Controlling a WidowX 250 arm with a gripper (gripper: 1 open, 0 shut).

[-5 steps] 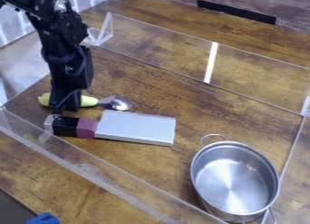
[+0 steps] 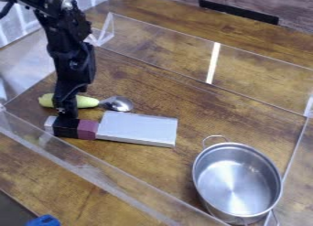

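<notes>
My black gripper (image 2: pixel 65 120) is low at the left, its fingers down at the yellow-green handle of a spoon, just behind the dark handle of a cleaver with a flat silver blade. Whether it is open or shut, or touching the cleaver, is unclear. Just behind lies the yellow-green spoon handle (image 2: pixel 86 102), partly hidden by the gripper, beside the spoon's shiny metal bowl (image 2: pixel 117 104).
A steel pot (image 2: pixel 237 179) with handles stands at the lower right. Clear plastic walls border the wooden work area. A blue object (image 2: pixel 43 220) sits at the bottom-left corner. The middle and back of the surface are bare.
My gripper has moved slightly to the right, still at the yellow-green object. The other objects look unmoved.
</notes>
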